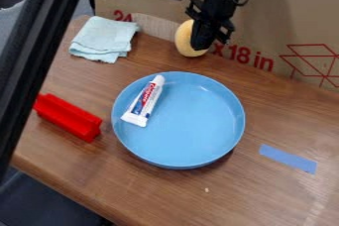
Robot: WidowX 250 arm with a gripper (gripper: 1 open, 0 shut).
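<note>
The black gripper [207,30] is at the back of the table, just above and right of a round pale yellow object [187,40] against the cardboard, partly covering it; whether it touches it or what its fingers hold is unclear. A blue plate [199,131] sits mid-table with a white toothpaste tube [145,101] lying on its left part.
A red object [69,117] lies at the left front, a folded light blue cloth [99,41] at the back left. A cardboard panel [279,42] bounds the back. Blue tape [287,159] is on the right, where the table is otherwise clear.
</note>
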